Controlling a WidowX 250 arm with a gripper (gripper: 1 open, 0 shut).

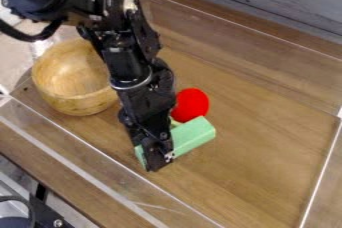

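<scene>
My black gripper (152,148) reaches down at the middle of the view, low over the wooden tray and shut on a mint-green block (190,137), whose left part is hidden behind the fingers. A red round object (191,103) lies just behind the block, partly hidden by the arm. A wooden bowl (70,82) stands to the left, its right side partly behind the arm.
The wooden surface (263,132) to the right and back is clear. Clear plastic-edged walls border the front left and right. A grey plank wall stands at the back.
</scene>
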